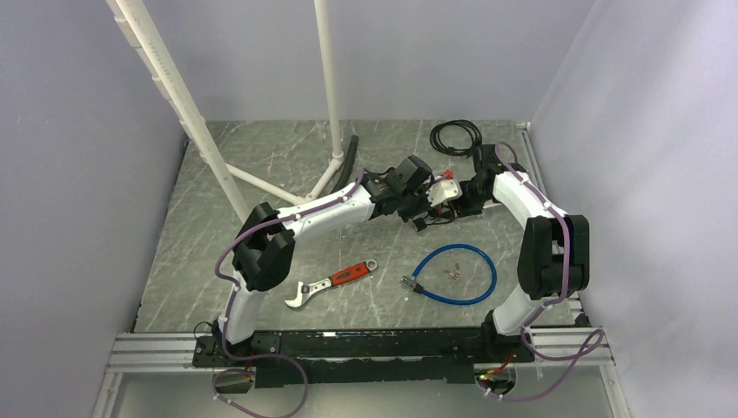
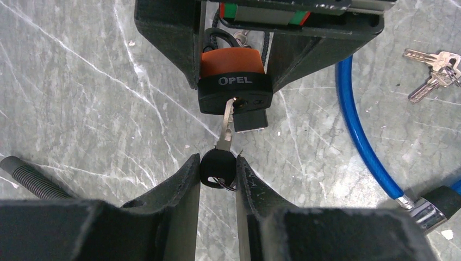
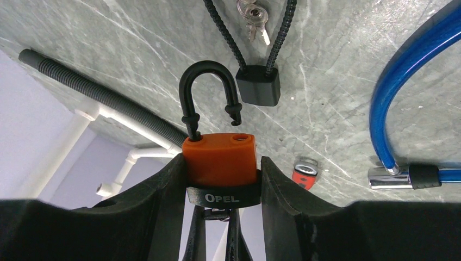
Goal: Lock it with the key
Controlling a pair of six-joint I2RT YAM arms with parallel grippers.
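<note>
The orange-and-black OPEL padlock (image 3: pixel 220 163) is clamped in my right gripper. One leg of its black shackle (image 3: pixel 209 68) sits in the body; the other stands free above its hole. A black-headed key (image 2: pixel 218 168) points its metal blade at the keyhole (image 2: pixel 237 102) on the padlock's face. The blade's tip is at the keyhole; how deep it goes, if at all, cannot be told. Fingertips of my left gripper flank the key's head closely on both sides, and whether they press on it is unclear.
A black block with a cord (image 3: pixel 259 86) and small keys lie on the table below. The blue cable (image 1: pixel 487 266), loose keys (image 1: pixel 453 272) and a red-handled wrench (image 1: pixel 348 274) lie nearer the front. White pipes (image 1: pixel 329 83) stand behind the left arm.
</note>
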